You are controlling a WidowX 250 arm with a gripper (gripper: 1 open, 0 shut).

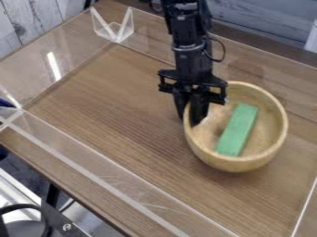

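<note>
A cream round bowl (260,139) sits on the wooden table right of centre, with a green rectangular block (238,130) lying inside it. My black gripper (196,104) comes down from above and is shut on the bowl's left rim, which appears raised and tilted; the fingertips are partly lost in dark detail.
Bare wood (99,120) fills the left and front of the table. Clear plastic marks a corner near the top left and edges at left and lower right. Black cables and a white wall lie outside the table's left edge.
</note>
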